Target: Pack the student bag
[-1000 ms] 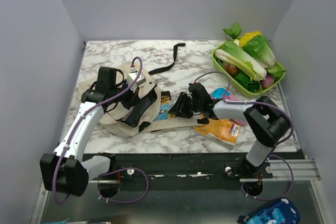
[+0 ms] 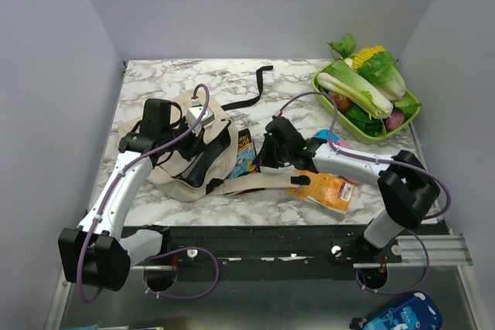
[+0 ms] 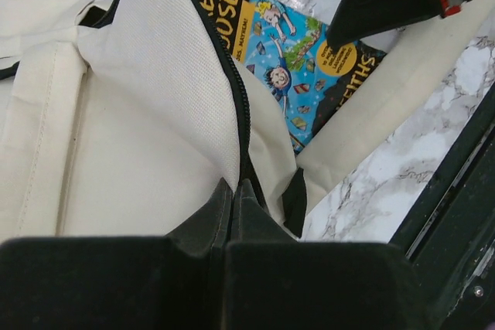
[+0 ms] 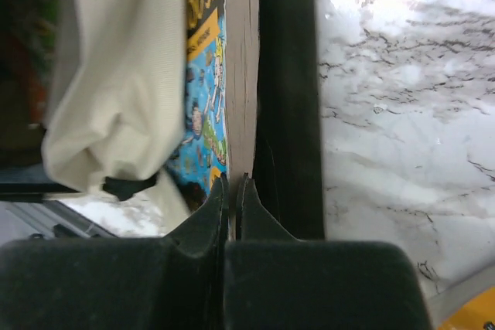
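Observation:
The cream bag (image 2: pixel 174 179) lies on its side at the left, its black-lined mouth turned to the right. My left gripper is shut on the bag's fabric close to the zipper edge, where folds gather at the fingertips. A blue and black picture book (image 3: pixel 298 63) lies at the mouth, one end hidden behind the bag's rim. Its pale page edge (image 4: pixel 240 75) runs down to my right gripper, which is shut with its fingertips against that edge. The page edge looks wider than the gap between those fingers.
An orange book (image 2: pixel 325 191) and a blue item (image 2: pixel 326 135) lie to the right, partly behind the right arm. A green basket (image 2: pixel 415 113) of vegetables stands at the back right. One cream strap (image 2: pixel 263 181) crosses the table front. The back middle is mostly clear.
The right gripper moved up against the book. Since then the gripper has come up, with more book showing. The left arm has not moved.

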